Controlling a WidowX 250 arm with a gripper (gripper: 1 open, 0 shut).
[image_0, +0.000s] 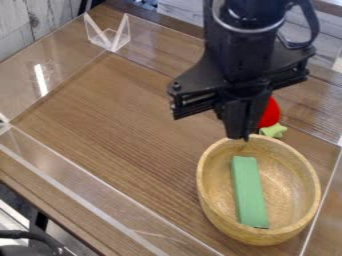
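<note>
A dark robot gripper fills the upper middle of the camera view, hanging above the back rim of a tan bowl. Its fingertips point down, and I see nothing held; whether it is open or shut is hard to make out. Inside the bowl lies a green bar. A red round object with a light green part at its foot is partly hidden behind the gripper, just beyond the bowl.
A clear plastic V-shaped piece stands at the back left. The wooden table is clear across the left and middle. A dark cable or hardware shows at the lower left corner.
</note>
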